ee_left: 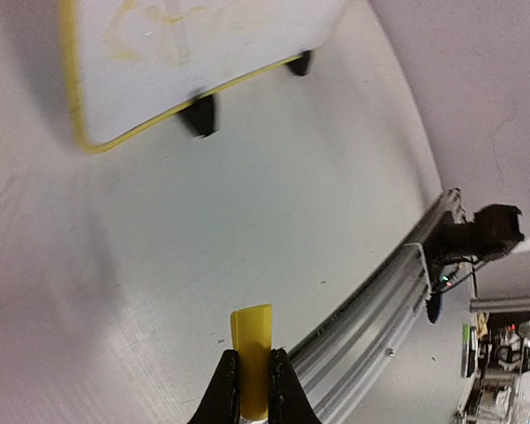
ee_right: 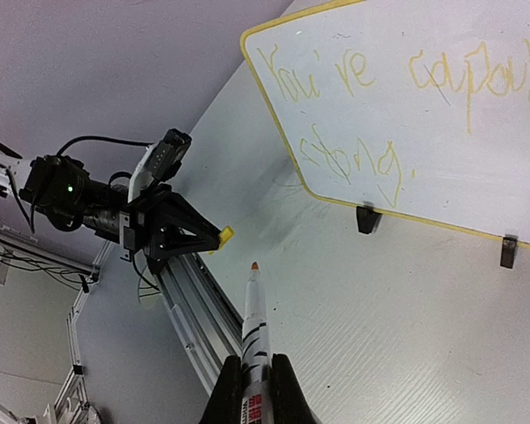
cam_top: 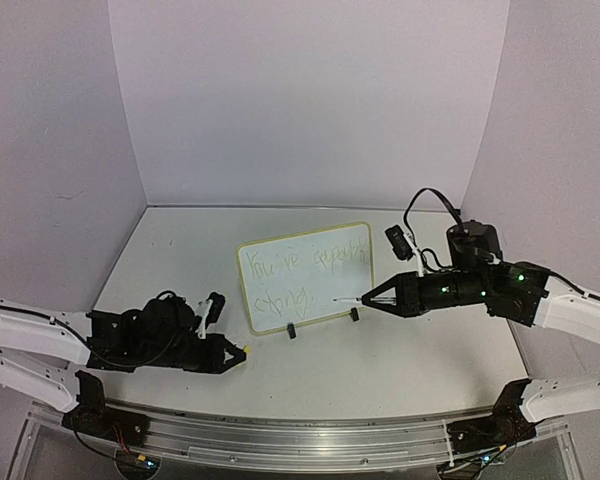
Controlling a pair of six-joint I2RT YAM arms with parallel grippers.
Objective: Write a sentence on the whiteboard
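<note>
The whiteboard (cam_top: 307, 260) with its yellow edge lies tilted on the table, bearing two lines of thin yellow handwriting; the right wrist view reads "You're capab…" and below it "strong." My right gripper is shut on a white marker (ee_right: 255, 331), whose orange tip points left, uncapped. Seen from above, that marker (cam_top: 352, 300) reaches over the board's lower right part. At the left, my left gripper is shut on a yellow cap (ee_left: 252, 329), off the board's lower left corner.
Two black clips (cam_top: 291, 330) sit on the board's lower edge. A metal rail (cam_top: 300, 440) runs along the table's front. Bare table (cam_top: 380, 380) lies between board and rail, and walls stand at the back and sides.
</note>
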